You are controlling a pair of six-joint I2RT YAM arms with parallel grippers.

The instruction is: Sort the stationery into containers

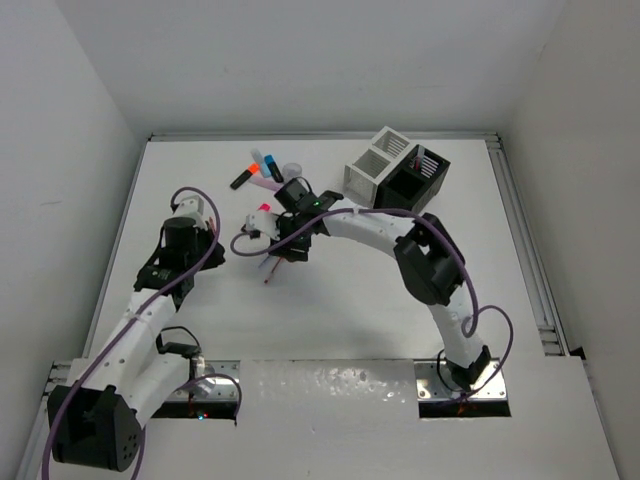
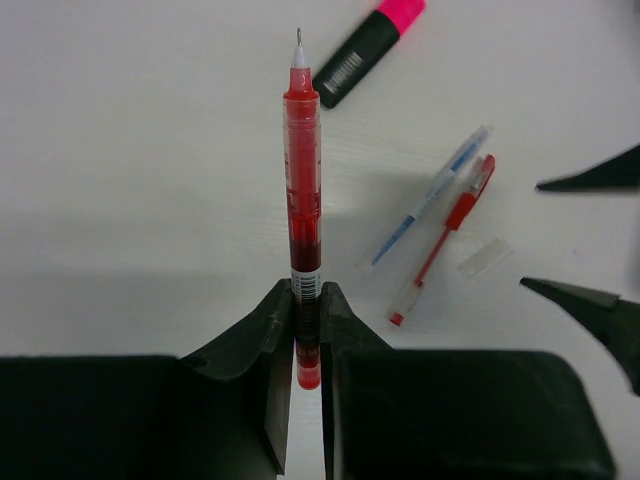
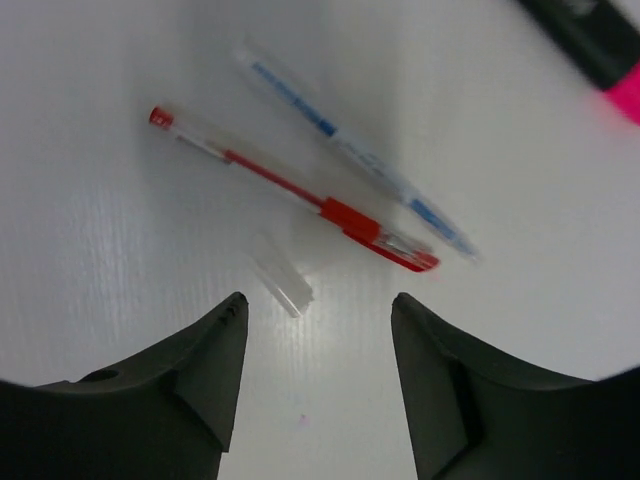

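My left gripper is shut on a red pen [image 2: 304, 170], its thin metal tip pointing away from the fingers. In the top view this left gripper [image 1: 218, 258] is at the left of the table. A second red pen [image 3: 345, 215] lies on the table beside a blue pen [image 3: 360, 155], with a small clear cap [image 3: 283, 280] close by. My right gripper stands open over that spot, its fingers apart and empty. The black highlighter [image 2: 358, 55] with a pink end lies a little away from the pens.
At the back right stand a white compartmented container [image 1: 366, 165] and a black one [image 1: 408, 188] with an item inside. Behind my right arm lie an orange-ended black marker [image 1: 243, 177], blue-ended markers [image 1: 273, 168] and a tape roll [image 1: 291, 171]. Front middle is clear.
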